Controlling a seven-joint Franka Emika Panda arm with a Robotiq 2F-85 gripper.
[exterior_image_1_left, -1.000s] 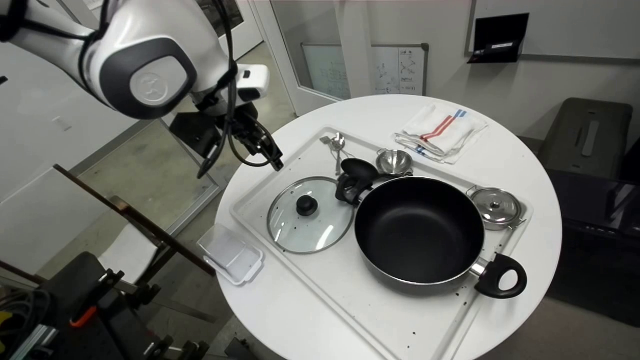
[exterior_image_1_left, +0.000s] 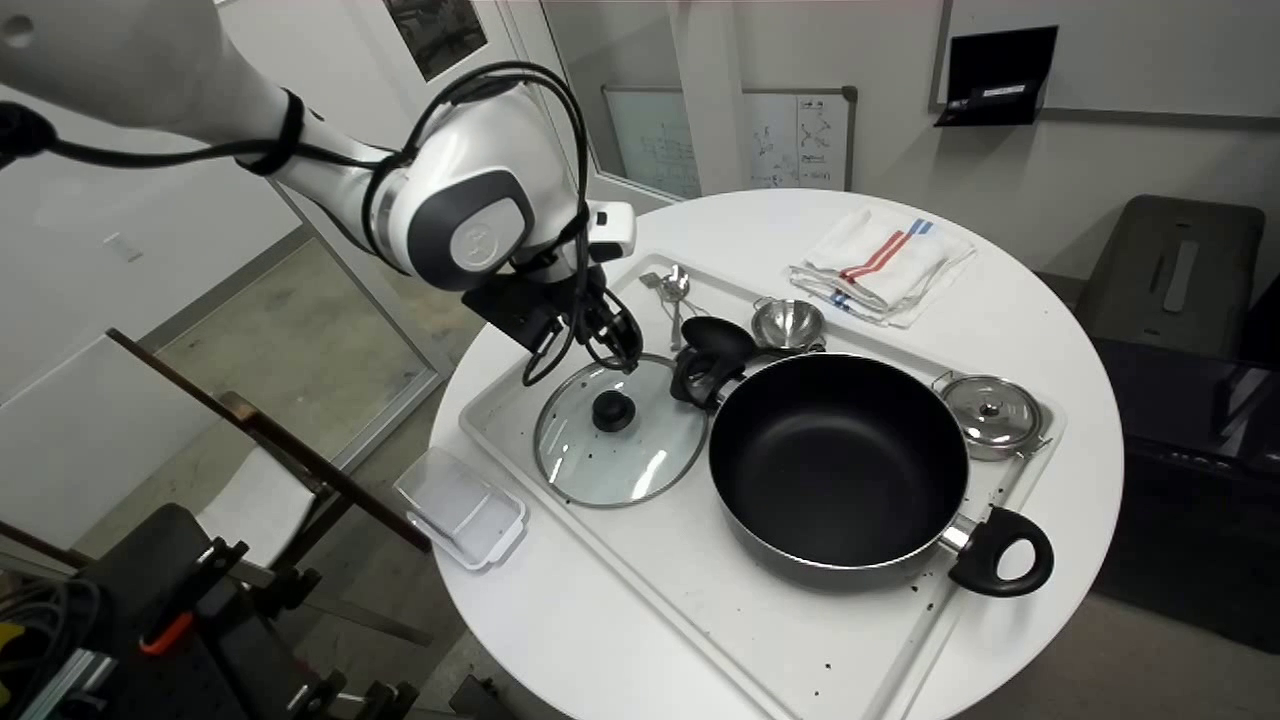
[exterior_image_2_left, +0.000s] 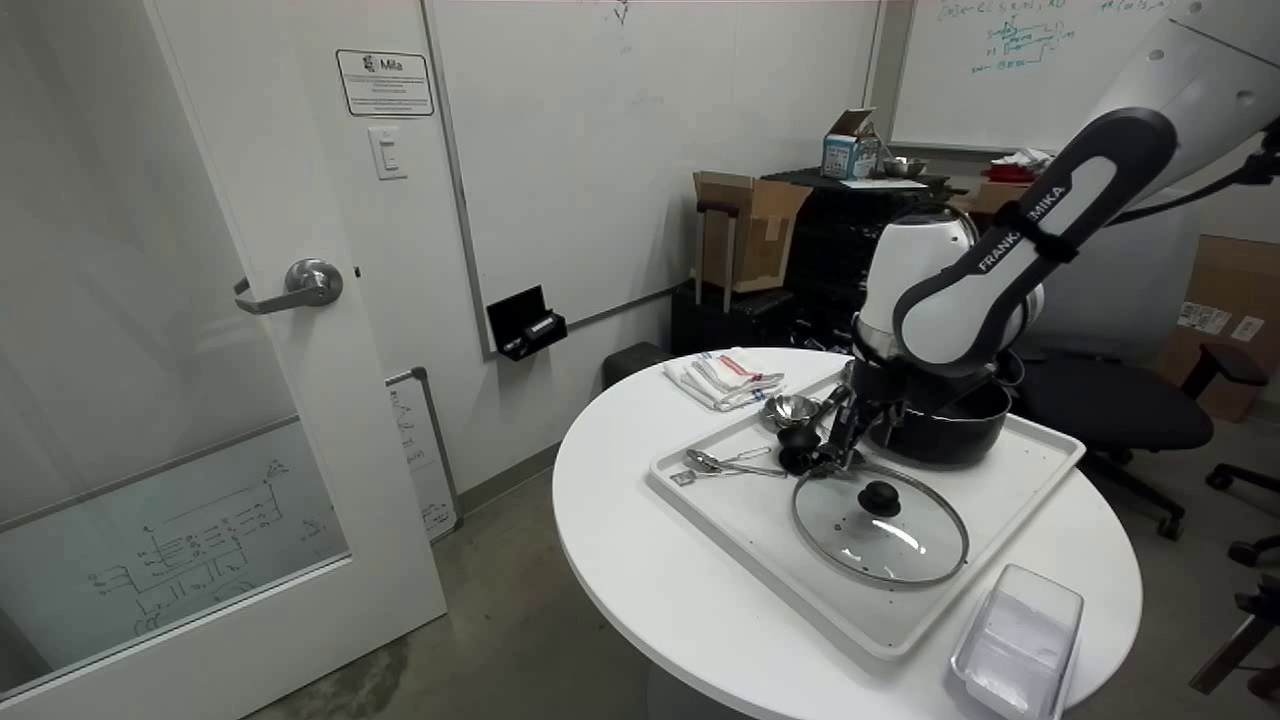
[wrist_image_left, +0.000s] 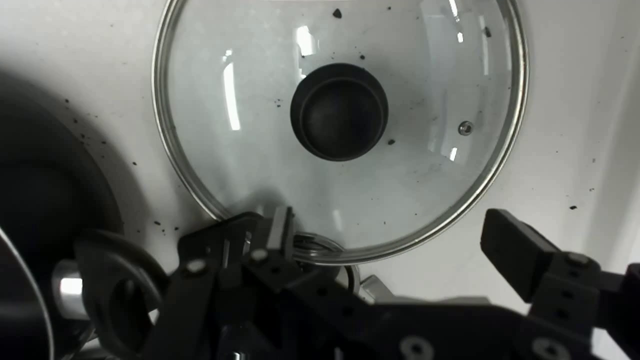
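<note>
A round glass lid (exterior_image_1_left: 576, 444) with a metal rim lies flat on the white tray, its black knob (wrist_image_left: 340, 112) facing up. In the wrist view my gripper stands open, with its fingers wide apart near the lid's rim and the knob ahead of them. Nothing is held between the fingers. From the exterior, the gripper (exterior_image_2_left: 849, 432) hangs over the side of the lid where the utensils lie. Beside the lid sits a large black pan (exterior_image_1_left: 840, 462), empty, with two black handles.
The white tray (exterior_image_1_left: 720, 612) also carries a small colander (exterior_image_1_left: 788, 322), a black ladle (exterior_image_1_left: 720, 341), metal utensils (exterior_image_2_left: 732, 463) and a small lidded pot (exterior_image_1_left: 991, 414). A folded towel (exterior_image_1_left: 885, 258) and a clear plastic container (exterior_image_1_left: 474, 522) rest on the table. The tray's front is mostly bare.
In exterior view 1 the arm and gripper have moved right and slightly down, from beyond the tray's edge to over the lid's far side. The objects have not moved.
</note>
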